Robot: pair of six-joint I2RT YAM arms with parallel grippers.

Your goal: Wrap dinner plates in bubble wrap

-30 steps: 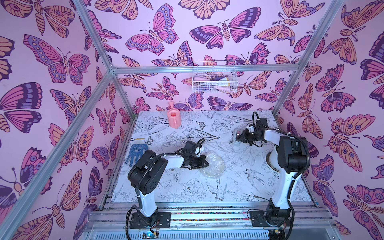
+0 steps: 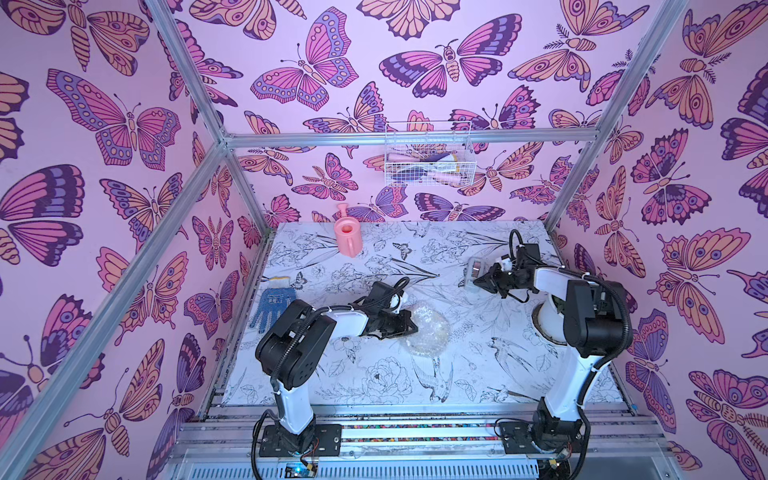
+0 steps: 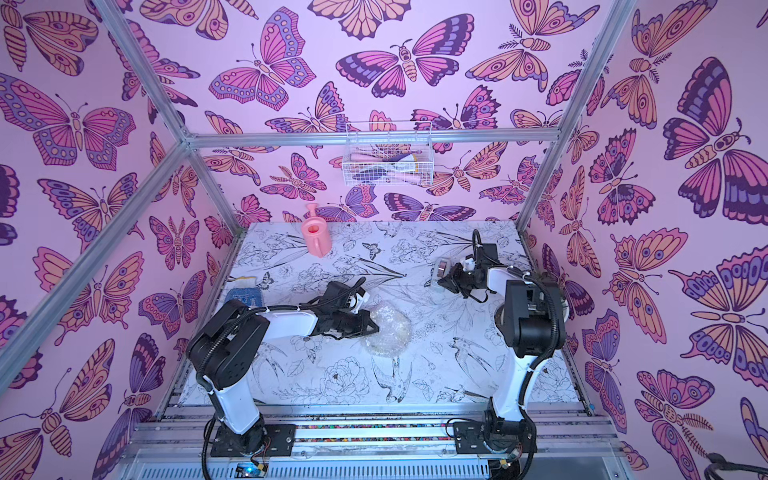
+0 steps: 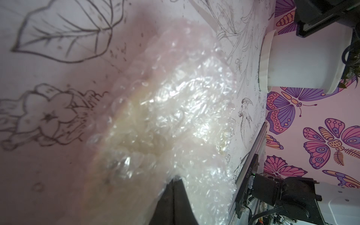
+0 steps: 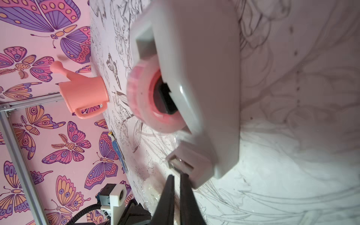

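A plate-shaped round bundle of bubble wrap (image 2: 429, 332) lies on the middle of the table, a pale rim showing through the film in the left wrist view. My left gripper is shut with its tips against the wrap; whether any film is pinched between them is hidden. Toward the back right is a white tape dispenser (image 5: 204, 75) holding a roll of pinkish clear tape (image 5: 153, 97). At the dispenser's cutter end (image 5: 189, 163) is my right gripper, its fingers slightly apart. I make out no tape between them.
A pink watering can (image 2: 348, 237) stands at the back left, and a blue glove (image 2: 274, 305) lies at the left edge. A white plant pot (image 4: 305, 56) is at the right, close to the right arm. Table between bundle and dispenser is clear.
The right gripper has shifted slightly toward the front at the dispenser, its forearm edging right. The left arm and the bundle look unchanged.
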